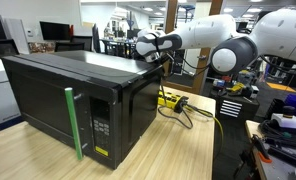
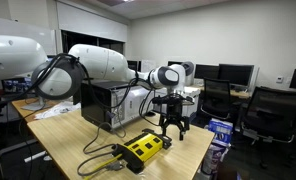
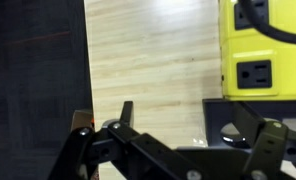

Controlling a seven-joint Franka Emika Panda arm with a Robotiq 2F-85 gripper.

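Note:
My gripper stands open in the wrist view, its two dark fingers spread with nothing between them. Below it is bare light wood. A yellow power strip (image 3: 248, 76) with black sockets lies at the right of that view, running under the right finger's side. In exterior view 2 the gripper (image 2: 178, 122) hangs over the far part of the table, beyond the yellow strip (image 2: 144, 150). From exterior view 1, the microwave and arm partly hide this area.
A big black microwave (image 1: 103, 128) with a green strip on its front takes up much of the table (image 2: 70, 132). Black cables loop around the power strip. Past the wooden edge lies dark floor (image 3: 38, 90). Bare wood lies left of the strip in the wrist view.

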